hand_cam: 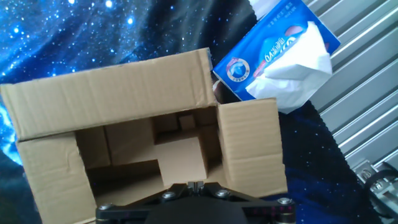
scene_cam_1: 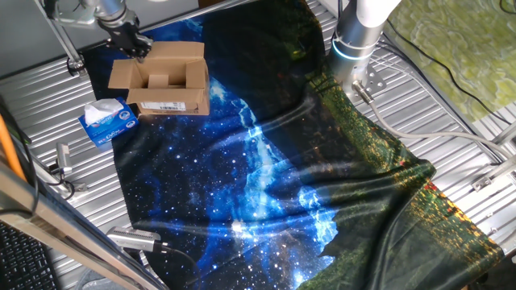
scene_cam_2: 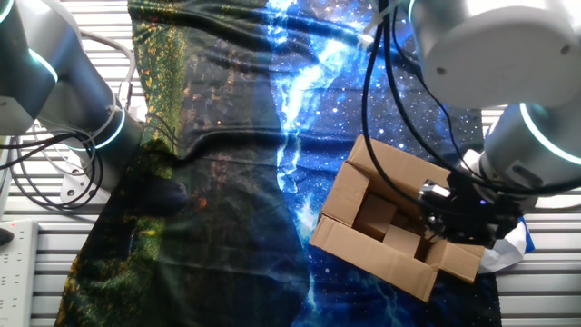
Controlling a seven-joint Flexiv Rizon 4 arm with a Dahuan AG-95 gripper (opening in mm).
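Observation:
An open cardboard box [scene_cam_1: 171, 94] stands on the dark starry cloth, flaps folded outward. Inside it lies a smaller cardboard block [hand_cam: 180, 160], its pale top face showing in the wrist view. My gripper appears at the bottom edge of that view, its fingertips together and nothing visible between them. Seen from exterior view 1, the gripper [scene_cam_1: 143, 56] hangs by the box's back left flap. In exterior view 2 the gripper [scene_cam_2: 432, 207] overlaps the box opening from the right; its height above the box is hard to judge.
Beside the box sits a blue tissue pack [scene_cam_1: 109, 125] with a white tissue sticking out. The starry cloth [scene_cam_1: 210, 177] is wrinkled but bare across its middle. A robot base [scene_cam_1: 355, 60] stands at the cloth's far right edge. Dark cables [scene_cam_2: 370, 100] hang in exterior view 2.

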